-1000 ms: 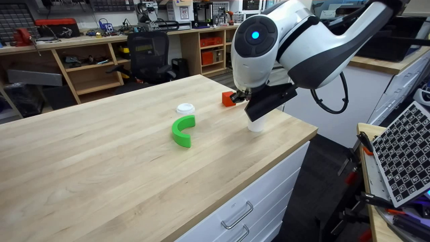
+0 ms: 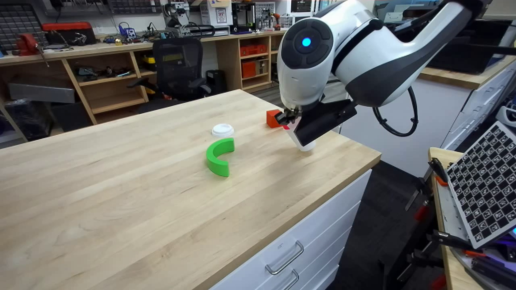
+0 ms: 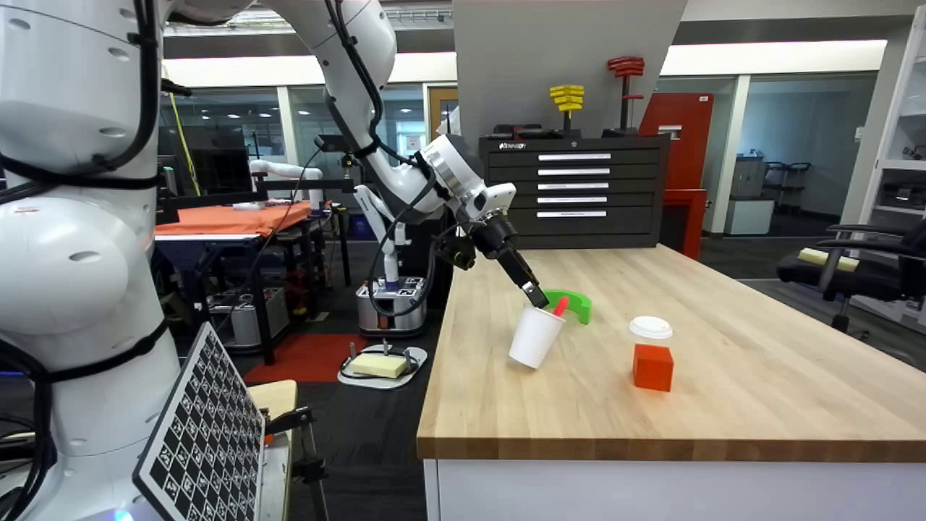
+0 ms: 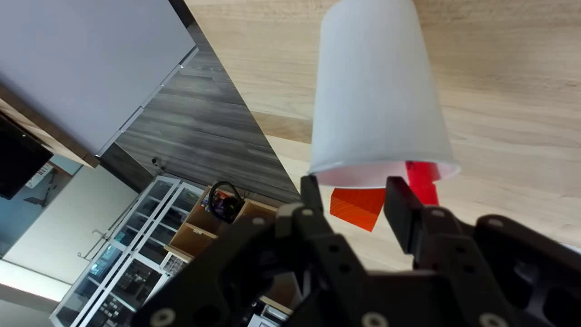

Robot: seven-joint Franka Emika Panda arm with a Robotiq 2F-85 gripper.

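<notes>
A white cup [image 3: 536,337] leans over near the front left of the wooden table, its mouth towards the right in exterior view 2. Inside it a red object [image 3: 561,305] pokes out past the rim. My gripper is at the cup's mouth, its two dark fingers apart. In the wrist view the left fingertip [image 4: 310,190] meets the edge of the white cup's rim, and the other overlaps the mouth beside the red piece. Whether either finger presses on the cup is hard to tell. In exterior view 1 a black plate hides part of the cup [image 2: 305,145].
An orange-red block [image 3: 652,367] sits near the cup, with a white lid [image 3: 651,327] behind it. The green arc [image 2: 217,158] stands on the table further along. Bare tabletop [image 2: 121,193] spreads widely on the left; the table edge lies close to the cup.
The cup stood upright a second ago and is now tilted, with its mouth leaning towards the orange-red block and its red content showing. The arm looks almost unmoved.
</notes>
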